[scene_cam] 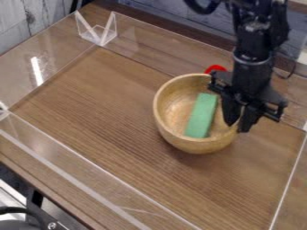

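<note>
A yellow bowl [175,130] holding a flat green object [202,115] rests on the wooden table toward the right. The black gripper [231,105] is at the bowl's right rim, coming down from the arm above. I cannot tell whether its fingers are closed on the rim.
A small red object [214,68] lies behind the bowl, partly hidden. A clear plastic corner piece stands at the back left. The left and front of the table [84,144] are clear.
</note>
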